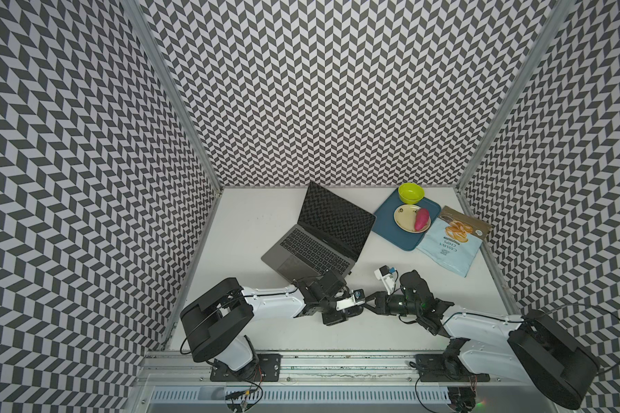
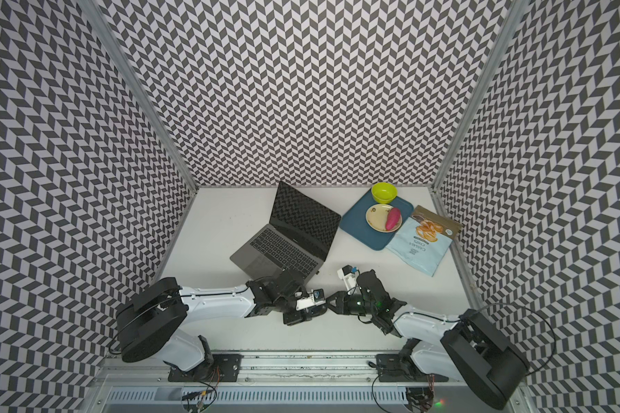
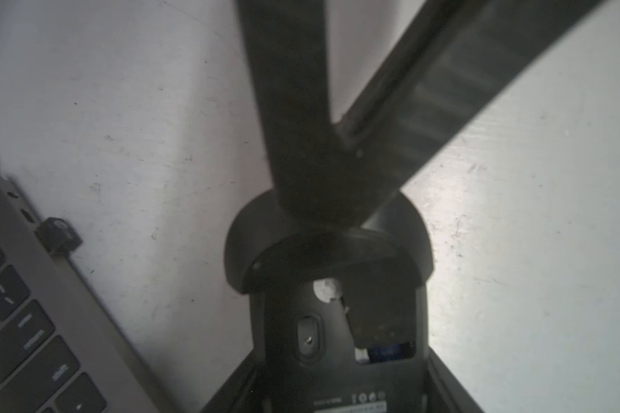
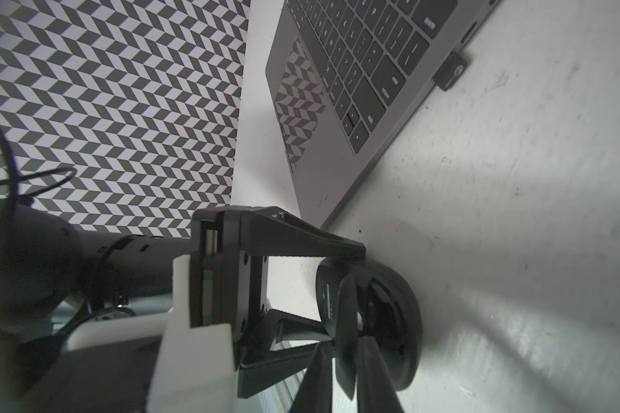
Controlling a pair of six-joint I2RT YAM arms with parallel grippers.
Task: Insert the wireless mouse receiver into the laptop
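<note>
My left gripper is shut on the black mouse (image 3: 282, 371), its underside facing the left wrist camera. The mouse's curved cover (image 3: 255, 247) is lifted off the base at one end, and an opened recess shows below it. In the right wrist view the cover (image 4: 347, 303) stands like a fin against the glossy mouse body (image 4: 392, 323). My right gripper has its narrow fingers apart at the cover's edge; contact is unclear. A small black receiver (image 4: 451, 71) with a round mark sits at the port edge of the open laptop (image 4: 337, 172), partly protruding.
A blue tray (image 1: 387, 232) with a green bowl (image 1: 411, 192) and a plate (image 1: 403, 225) stands at the back right. Beside it lies a chips bag (image 1: 453, 249). Both grippers are close together in front of the laptop. The table's left side is clear.
</note>
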